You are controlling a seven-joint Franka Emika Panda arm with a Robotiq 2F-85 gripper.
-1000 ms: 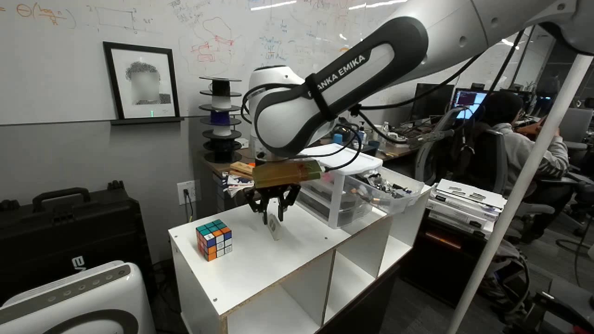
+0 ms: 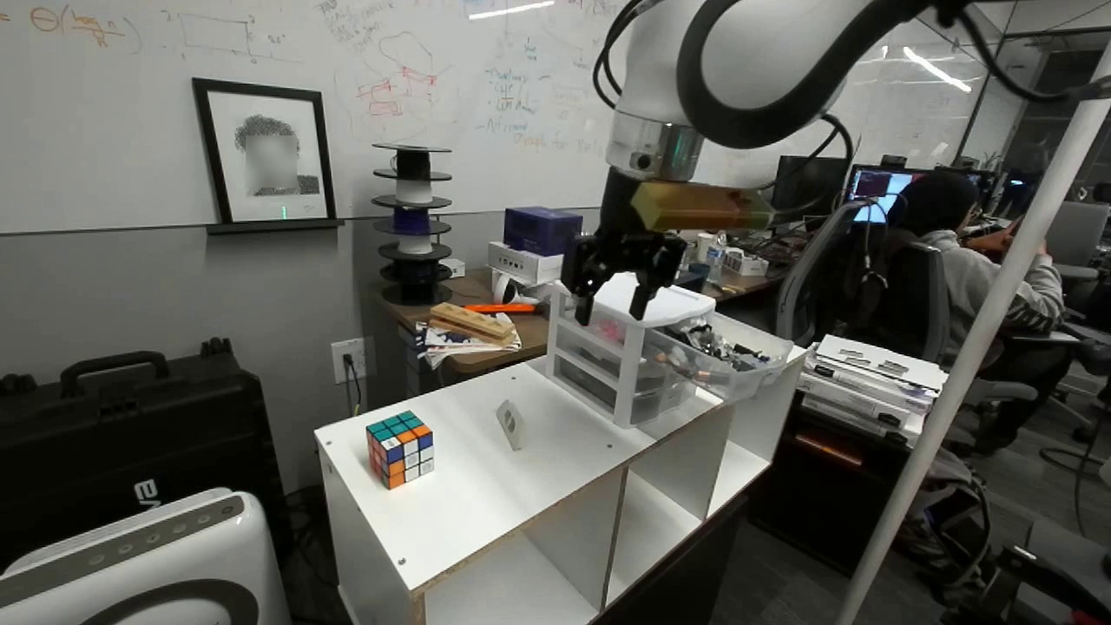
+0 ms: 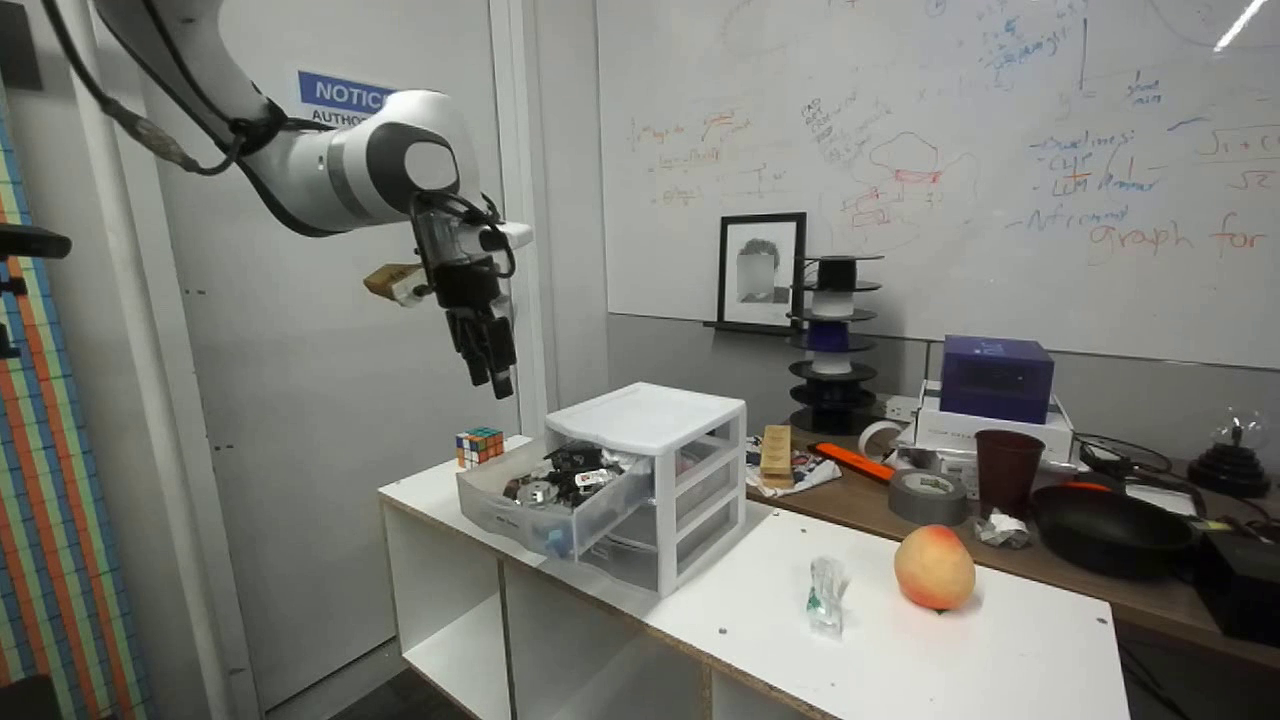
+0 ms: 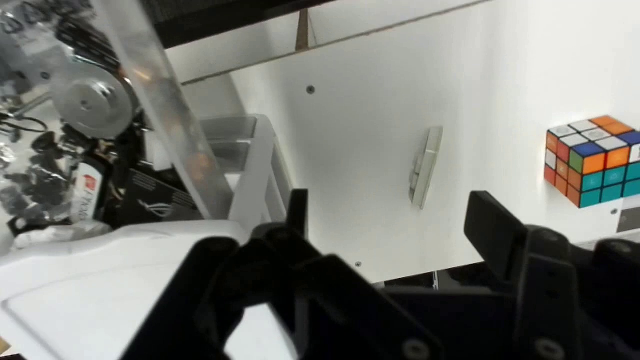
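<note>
My gripper (image 2: 611, 311) hangs high over the white drawer unit (image 2: 627, 380), its fingers apart and nothing between them. On the white cabinet top (image 4: 354, 144) a small pale flat piece (image 2: 509, 425) stands on edge, leaning slightly. The wrist view has this flat piece (image 4: 426, 168) below and beyond the gap between my fingers. A Rubik's cube (image 2: 400, 450) sits farther toward the cabinet's end, to the right in the wrist view. The top drawer (image 3: 558, 510) is pulled out and full of small parts.
Beyond the drawer unit lie a peach (image 3: 935, 568) and a clear crumpled wrapper (image 3: 827, 596). A cluttered brown desk (image 3: 840, 498) runs behind. The cabinet top around the flat piece is clear.
My gripper has risen and moved away from just above the flat piece, back over the drawer unit. The flat piece and the cube stay where they were.
</note>
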